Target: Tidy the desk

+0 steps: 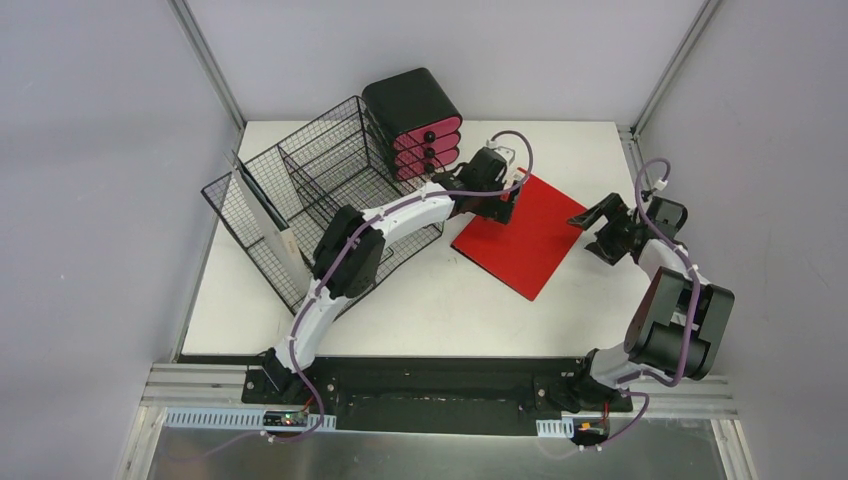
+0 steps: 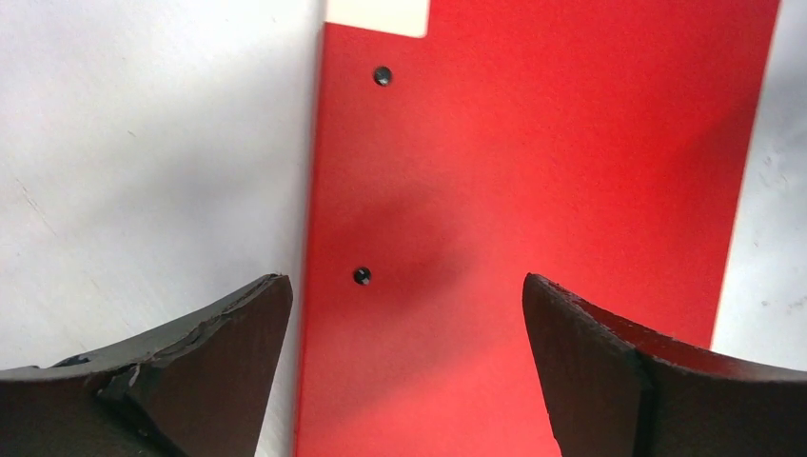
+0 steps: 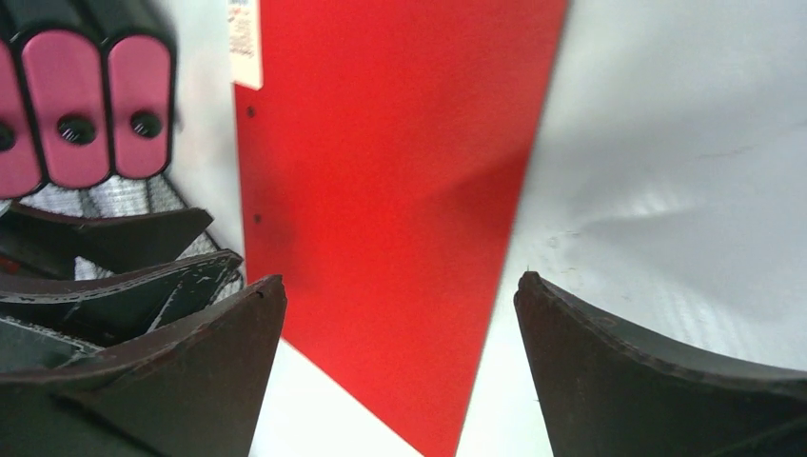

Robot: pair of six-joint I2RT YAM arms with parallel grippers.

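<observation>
A red folder (image 1: 530,245) lies flat on the white desk, with a pale label at one corner and dark dots along one edge in the wrist views. My open left gripper is low over that dotted edge, its fingers either side of it, holding nothing. From the top it hides the folder's upper left part. My open right gripper (image 1: 590,227) is at the folder's right edge, empty; in the right wrist view its fingers frame the red surface and bare desk.
A black wire rack (image 1: 330,170) with upright flat items (image 1: 260,215) fills the left of the desk. A black box with pink drawers (image 1: 410,100) stands at the back. Bare desk (image 1: 440,320) shows in front and back right.
</observation>
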